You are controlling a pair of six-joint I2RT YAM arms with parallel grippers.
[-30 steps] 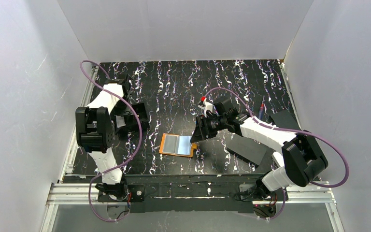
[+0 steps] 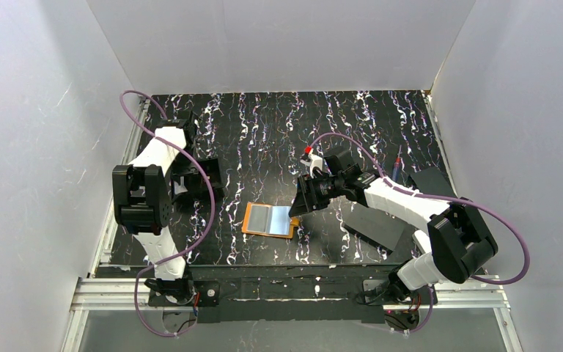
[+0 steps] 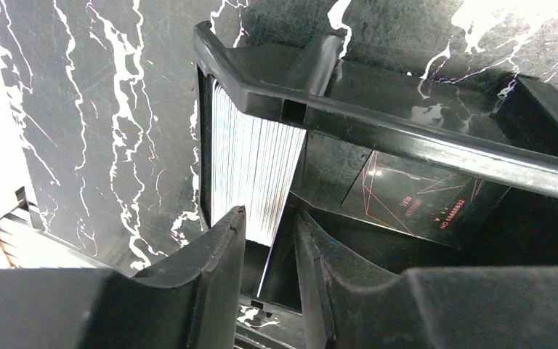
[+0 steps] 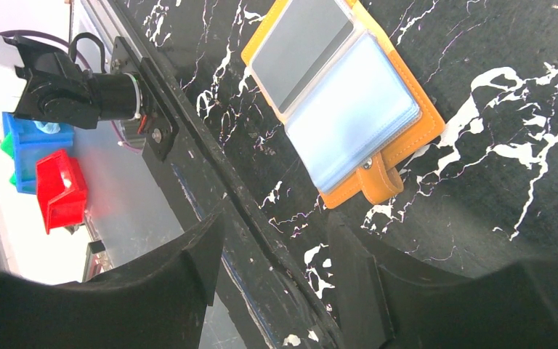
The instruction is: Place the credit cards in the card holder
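Note:
A black box (image 3: 436, 145) holds a stack of white-edged cards (image 3: 251, 160) on edge at one end. One card (image 3: 267, 267) at the stack's inner side sticks out towards my left gripper, whose fingers stand apart on either side of its edge. A dark card (image 3: 425, 196) with red lines lies in the box's other part. The tan card holder (image 4: 410, 145) lies opened flat, showing a grey sleeve (image 4: 301, 51) and a pale blue sleeve (image 4: 356, 109). My right gripper is open near its snap-tab end, nothing between the fingers.
Dark flat panels (image 2: 381, 227) and a pen-like tool (image 2: 396, 165) occupy the table's right side. Bare marble lies between box and holder and across the back. The table's front edge (image 4: 240, 196) runs close to the holder.
The black box has shifted very slightly to the left in the top view, along with a small movement of the left arm. The right arm and card holder look unchanged.

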